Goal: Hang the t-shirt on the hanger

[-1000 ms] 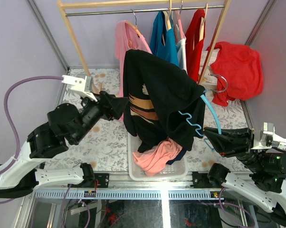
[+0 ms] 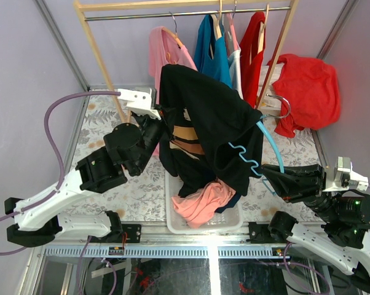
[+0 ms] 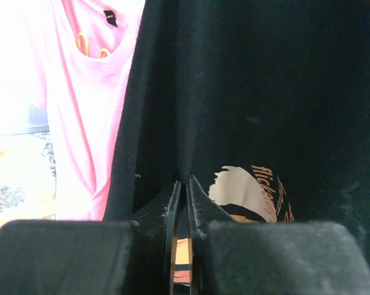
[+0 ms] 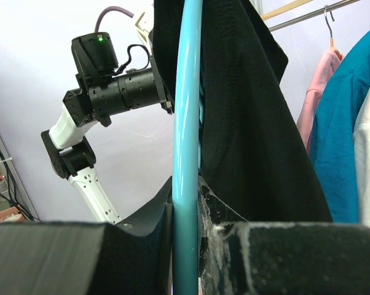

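The black t-shirt (image 2: 212,104), with tan stripes and a print on its front, hangs draped over the light-blue hanger (image 2: 271,145). My right gripper is shut on the hanger's blue arm, at the shirt's right side; most of the hanger is hidden in the cloth. At the shirt's left part is my left gripper (image 2: 171,135). Its fingers are shut, and in the left wrist view the tips lie in front of the black cloth (image 3: 246,92), near the print. No fabric shows between them; whether they touch the shirt I cannot tell.
Behind the shirt stands a wooden rack with a metal rail (image 2: 197,13) holding several garments, among them a pink shirt (image 2: 166,52). A white bin (image 2: 173,212) with salmon cloth (image 2: 203,203) sits below. Red cloth (image 2: 308,86) lies at the right.
My left gripper has moved right and turned, its fingers now pointing toward the back at the shirt's left part. The shirt, hanger and right arm have stayed nearly still.
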